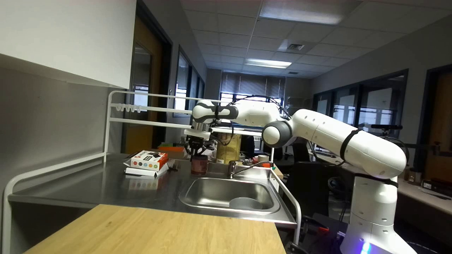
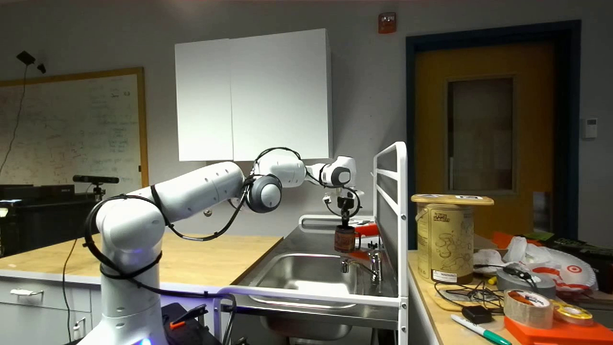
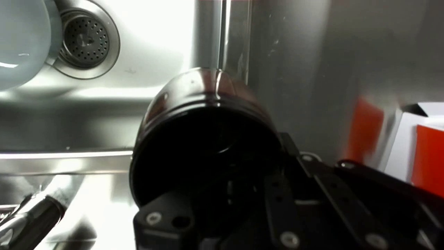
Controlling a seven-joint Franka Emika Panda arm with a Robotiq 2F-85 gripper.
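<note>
A dark reddish-brown mug [image 2: 345,239] hangs from my gripper [image 2: 345,223], upright, with its handle on the right in exterior view 2. In exterior view 1 the mug [image 1: 199,165] is seen above the metal counter, left of the faucet. Looking down in the wrist view, I see the mug's outer wall [image 3: 208,85] and its dark open mouth. My gripper is shut on the mug near the rim; the exact contact is lost in shadow. Whether the mug's base is clear of the counter is hard to tell.
The steel sink [image 1: 192,199] holds a pale round dish [image 1: 245,203] near the drain. Its faucet [image 1: 231,168] stands at the back edge. A white and orange box [image 1: 149,161] lies on the counter at left. White rack rails [image 2: 386,189] run behind. Counter between box and sink is clear.
</note>
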